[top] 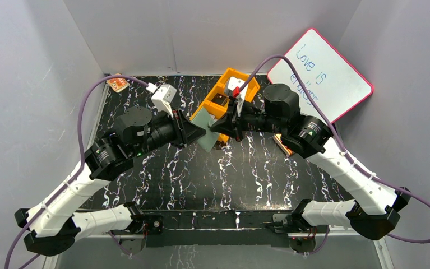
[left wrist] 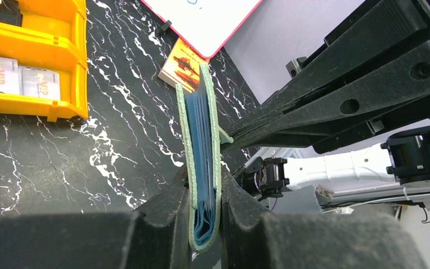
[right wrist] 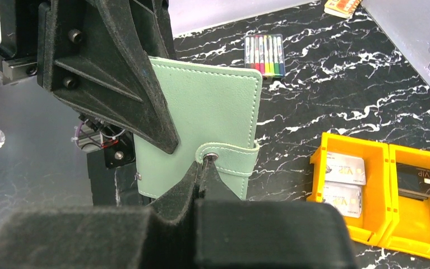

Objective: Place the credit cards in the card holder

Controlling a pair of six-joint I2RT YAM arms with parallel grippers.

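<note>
A pale green card holder (right wrist: pixel 218 103) hangs above the table between both arms, with my left gripper (top: pixel 202 133) shut on it. The left wrist view shows its blue inner sleeves (left wrist: pixel 200 151) edge-on between the fingers. My right gripper is shut at the snap strap (right wrist: pixel 237 158), its fingertips meeting the strap's end at the metal snap. From the left wrist view, that strap end stands out slightly from the cover. White VIP cards (right wrist: pixel 345 168) lie in one compartment of the yellow bin (right wrist: pixel 388 193), and black VIP cards (right wrist: pixel 416 180) in the other.
A pack of coloured markers (right wrist: pixel 264 55) lies on the dark marble table. An orange-covered box (left wrist: pixel 184 64) sits beside the whiteboard (top: pixel 322 73) on the right. Open table lies in front of the bin. Both grippers are very close together.
</note>
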